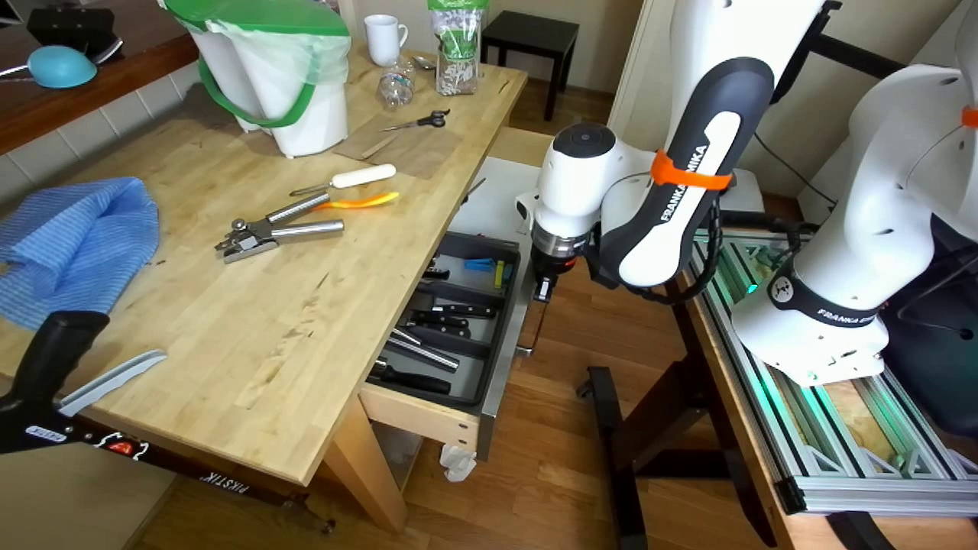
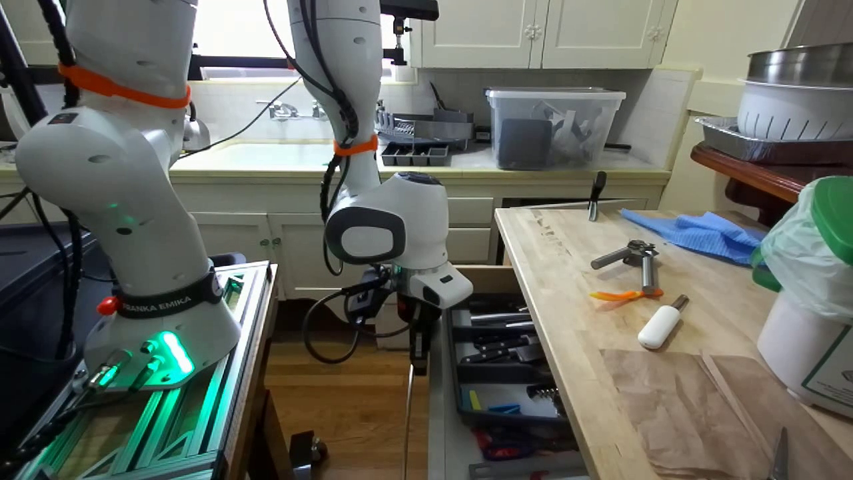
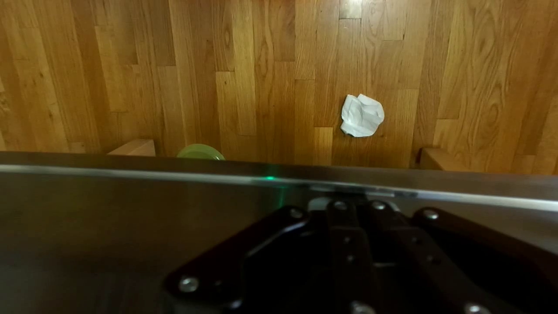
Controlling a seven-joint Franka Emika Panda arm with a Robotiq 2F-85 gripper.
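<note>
A drawer (image 1: 506,371) with a metal front stands open beneath the wooden table, its dark organizer tray (image 1: 480,242) showing. Along the outside of the front runs a thin bar handle (image 2: 409,420). My gripper (image 1: 542,292) points down at the drawer's outer side, at the upper end of that handle in exterior view 1. In the wrist view the gripper is shut, its dark fingers side by side against the metal front (image 3: 130,175). Whether the handle lies between the fingers or beside them cannot be made out.
Knives (image 1: 449,319) and other utensils lie in the tray. On the tabletop are a can opener (image 1: 261,234), a peeler (image 1: 364,176), scissors (image 1: 431,119) and a blue cloth (image 1: 92,238). Crumpled white paper (image 3: 362,116) rests on the floor. Open floor lies between table and robot stand.
</note>
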